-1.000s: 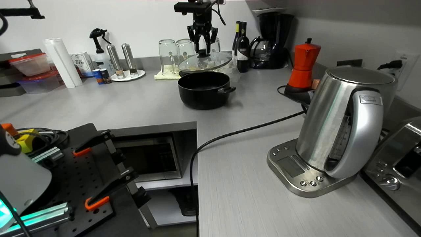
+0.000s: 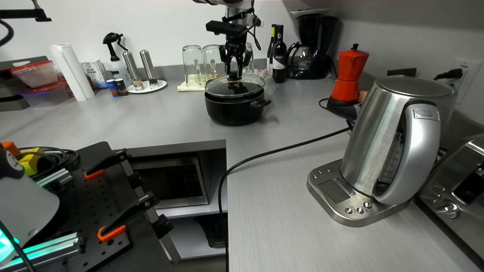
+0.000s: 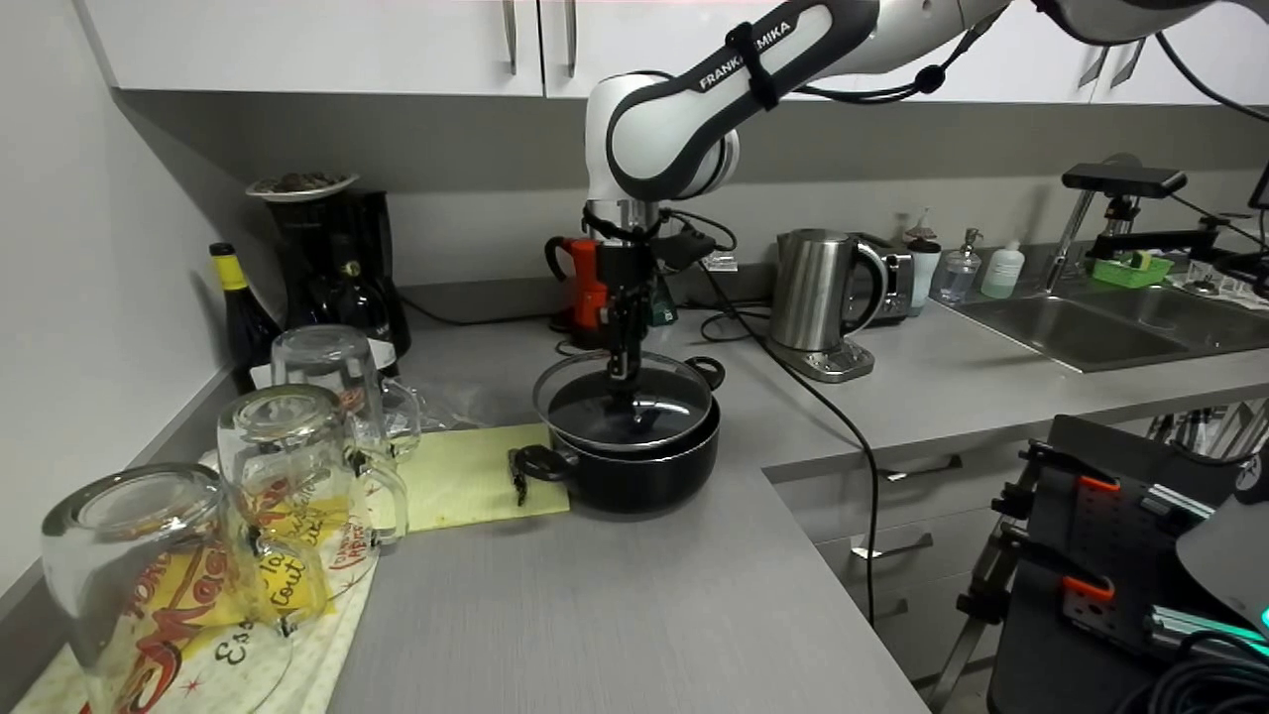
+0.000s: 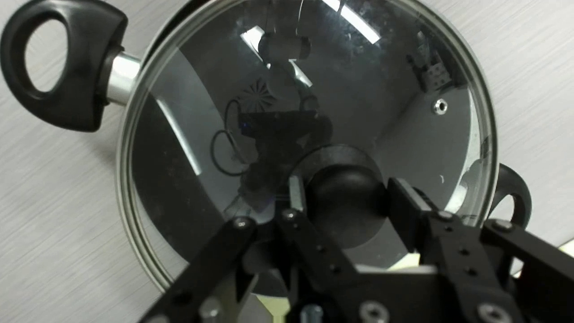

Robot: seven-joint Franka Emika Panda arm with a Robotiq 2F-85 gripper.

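Note:
My gripper (image 2: 234,73) points straight down over the pot, its fingers closed on the black knob (image 4: 347,207) of a glass lid (image 3: 621,405). The lid has a metal rim and a small steam vent. Below it, the black two-handled pot (image 2: 232,109) stands upright on the counter. The lid lies over the pot's mouth, a little off centre and slightly tilted, with a dark strip of the pot's inner wall showing under its near edge. Whether it touches the pot's rim I cannot tell.
Upturned glass mugs (image 3: 291,458) and a yellow cloth (image 3: 476,476) lie beside the pot. Wine bottles (image 2: 279,54), a coffee maker (image 2: 313,45) and a red moka pot (image 2: 349,74) line the back. A steel kettle (image 2: 390,131) stands nearer. The counter left of the pot is clear only towards the front; containers, a paper roll, a spray bottle and mills stand along its back.
My gripper has lowered with the lid; a second ago the lid hung above and behind the open pot, and now it covers the mouth. The pot has not moved.

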